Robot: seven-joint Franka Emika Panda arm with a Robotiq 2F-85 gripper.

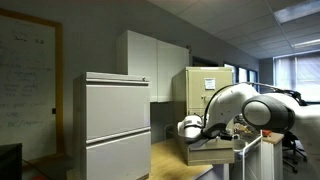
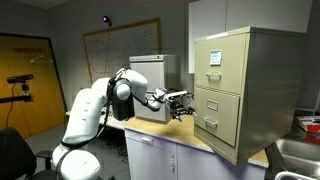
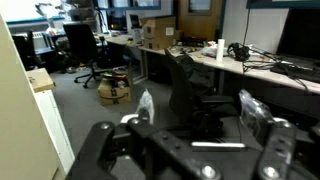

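A beige filing cabinet (image 2: pixel 225 70) stands on the counter at the right of exterior view 2, with drawer fronts facing the arm. In exterior view 1 the same cabinet (image 1: pixel 208 85) is partly hidden behind my arm, and a beige box-like part (image 1: pixel 212 152) shows below the arm; whether it is a pulled-out drawer I cannot tell. My gripper (image 2: pixel 180 104) hangs over the counter, left of the cabinet. The wrist view shows its two fingers (image 3: pixel 146 105) apart with nothing between them, so the gripper is open.
A grey two-drawer cabinet (image 1: pixel 117 125) stands left in exterior view 1, and white wall cupboards (image 1: pixel 150 68) hang behind. The wooden counter top (image 1: pixel 165 162) shows bare between the cabinets. Past the fingers are a dark office chair (image 3: pixel 190 90) and desks.
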